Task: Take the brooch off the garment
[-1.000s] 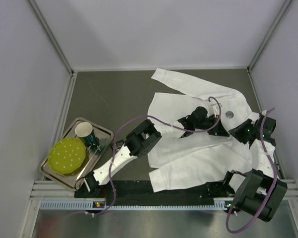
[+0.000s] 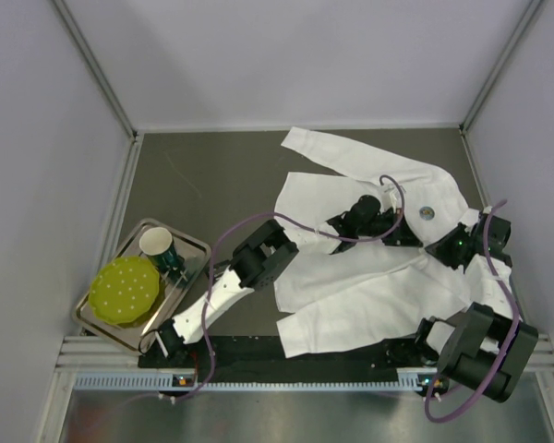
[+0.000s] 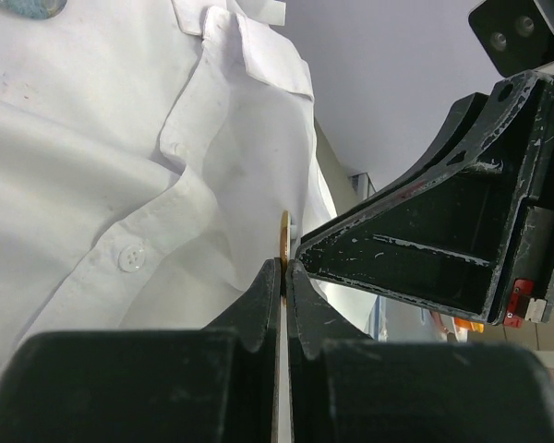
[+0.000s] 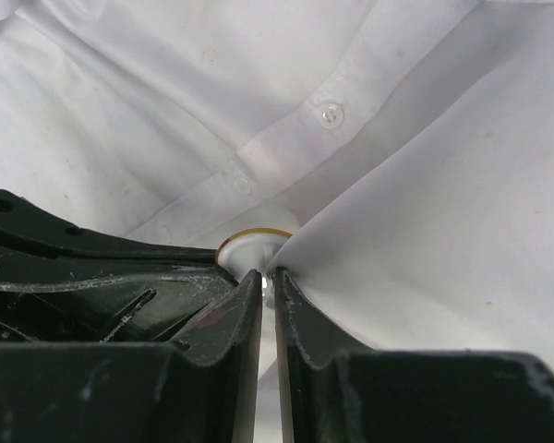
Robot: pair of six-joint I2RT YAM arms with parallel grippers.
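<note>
The white garment (image 2: 323, 286) lies spread on the table, buttons showing along its placket. In the left wrist view the brooch (image 3: 284, 231) is seen edge-on, a thin gold-rimmed disc, and my left gripper is shut on it. From the right wrist, its gold rim and pale back (image 4: 247, 247) show, partly behind a raised fold of cloth. My right gripper is right at the brooch's back, fingers slightly apart with a narrow gap. Whether cloth or a pin lies in that gap is unclear. The fold covers part of its right fingertip.
A round bluish piece (image 2: 427, 212) lies on the garment's upper right. At the left, a metal tray (image 2: 192, 247) holds a green-and-white cup (image 2: 157, 245) and a yellow-green dotted round item (image 2: 125, 290). Bare table shows at upper left.
My left gripper has shifted slightly to the left in the top view. The right arm has moved a little toward the upper right. The tray and the rest of the garment look unchanged.
</note>
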